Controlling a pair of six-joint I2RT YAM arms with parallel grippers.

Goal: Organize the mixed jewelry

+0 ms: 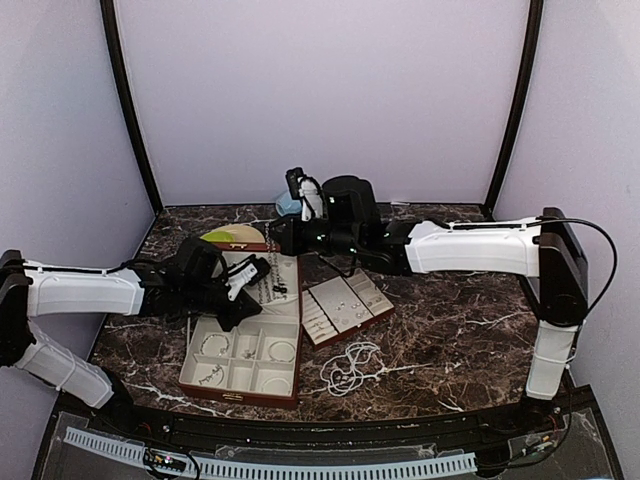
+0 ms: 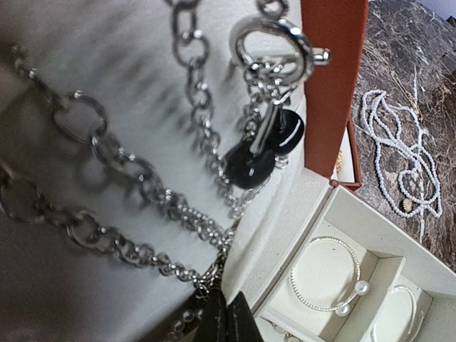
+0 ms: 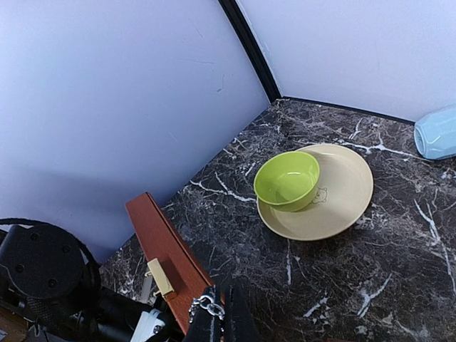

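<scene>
A silver chain necklace with dark beads (image 2: 249,165) hangs down along the pale lining of the open jewelry box lid (image 1: 289,290). Its upper links (image 3: 206,305) show at my right gripper, shut on the chain above the lid's far edge. Lower down, the links gather at the lining's pale pocket flap (image 2: 265,221). My left gripper is shut on that flap's edge, beside the chain ends. Round bracelets (image 2: 325,273) lie in the box's divided compartments (image 1: 235,384).
A smaller jewelry tray (image 1: 345,306) with rings and earrings sits right of the box. White bead strands (image 1: 352,368) lie in front of it. Behind the box are a beige plate (image 3: 349,192) and green bowl (image 3: 287,178). The counter's right side is free.
</scene>
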